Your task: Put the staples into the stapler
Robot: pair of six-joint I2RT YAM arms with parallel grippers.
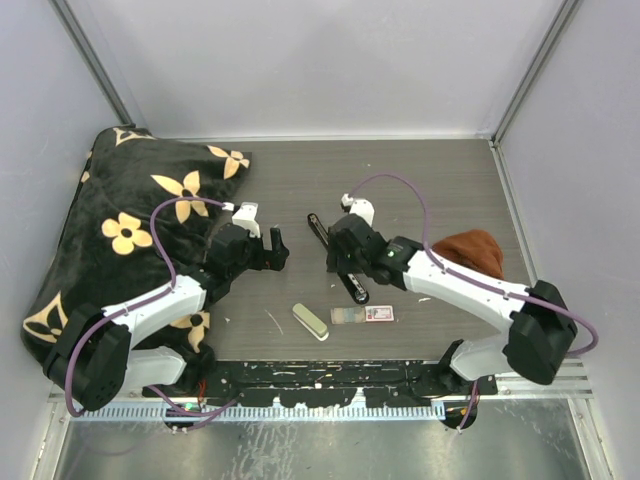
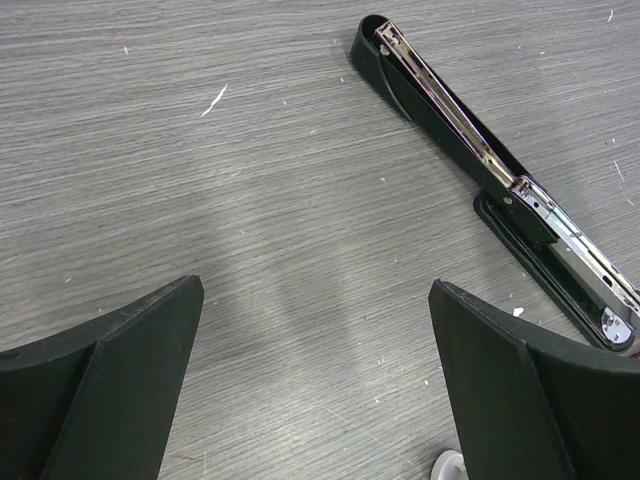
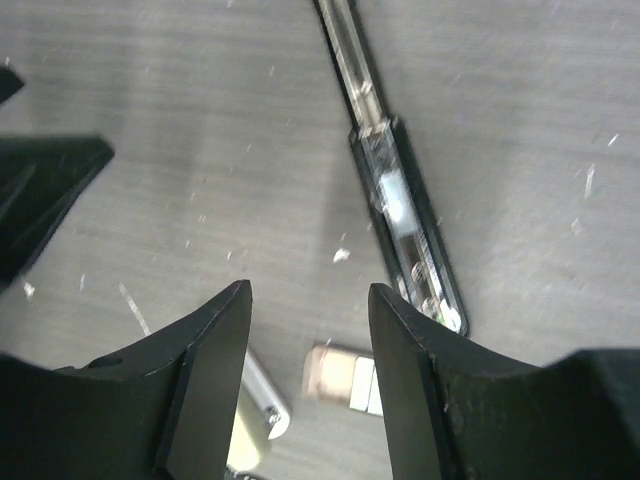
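Opened out flat on the table, the black stapler (image 2: 450, 120) shows its long metal channel in the left wrist view. Its lower end (image 3: 405, 215) appears in the right wrist view, below and apart from my right gripper, whose fingers stand apart with the small box's pale end and table seen between them. My left gripper (image 1: 277, 250) is open, left of the stapler, nothing between its fingers. Near the front edge lies a small box (image 1: 378, 313) with a pale, clear-looking part (image 1: 347, 315) at its left. Whether staples lie in the channel is hard to tell.
A pale green, bar-shaped object (image 1: 311, 321) lies left of the box. A brown cloth (image 1: 470, 252) sits at the right, partly behind the right arm. The dark flowered blanket (image 1: 130, 190) covers the left side. The back of the table (image 1: 350, 165) is clear.
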